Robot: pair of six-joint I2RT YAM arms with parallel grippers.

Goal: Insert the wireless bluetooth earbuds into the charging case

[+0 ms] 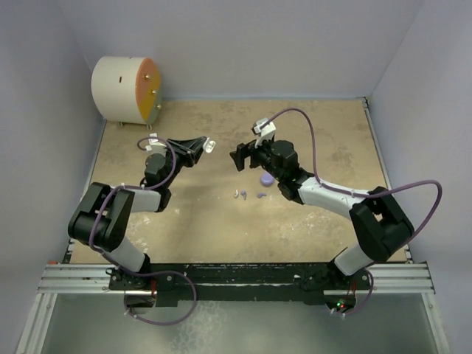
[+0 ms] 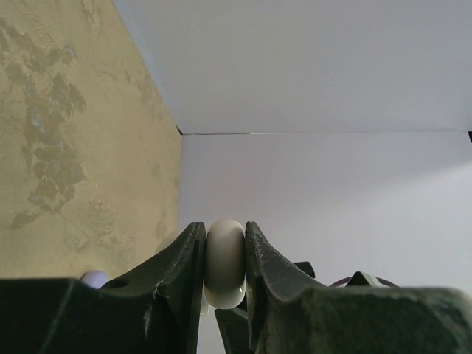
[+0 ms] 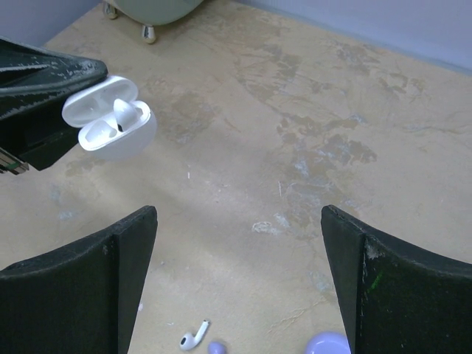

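My left gripper (image 1: 198, 146) is shut on the white charging case (image 1: 209, 146), held aloft at centre-left. In the right wrist view the case's lid (image 3: 99, 102) is open and one white earbud (image 3: 125, 114) sits in it. A loose white earbud (image 3: 195, 335) lies on the table below, beside a small purple piece (image 3: 217, 348). My right gripper (image 1: 240, 156) stands open to the right of the case, above the table, with nothing between its fingers.
A purple round object (image 1: 268, 179) and another small purple piece (image 1: 262, 195) lie near the centre. A cream drum-shaped container (image 1: 118, 88) stands at the back left. The table (image 1: 199, 228) is mostly clear.
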